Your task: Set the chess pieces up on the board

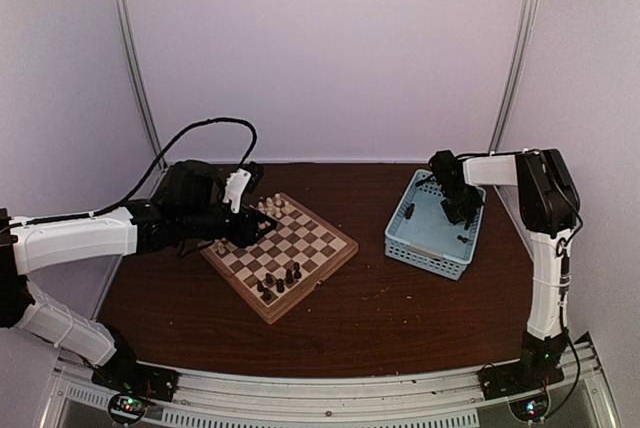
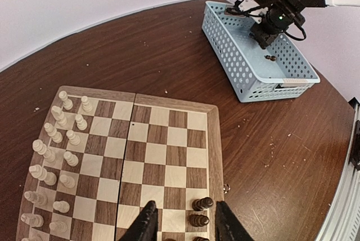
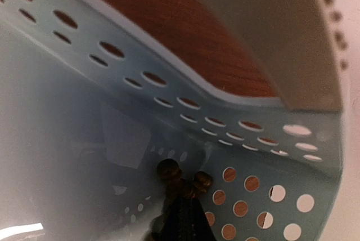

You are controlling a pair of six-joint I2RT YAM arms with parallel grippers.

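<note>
The chessboard [image 1: 318,247] lies on the table, light pieces [image 2: 47,150] along its left side and several dark pieces [image 1: 289,276] near its front corner. Over the board, my left gripper is open with nothing between its fingers. Down in the blue basket [image 1: 428,260], my right gripper is shut, its dark fingers together and nothing seen between them. Dark chess pieces [image 3: 169,169] lie just beyond these fingertips, against the perforated wall, outside the fingers. Their lower parts are shadowed and partly hidden by the gripper.
Another dark piece [image 1: 409,210] lies by the basket's left wall, and a small one [image 2: 270,58] rests on its floor. The basket's handle rim [image 3: 270,38] passes close to the right wrist camera. Bare table [image 1: 370,318] lies between board and basket.
</note>
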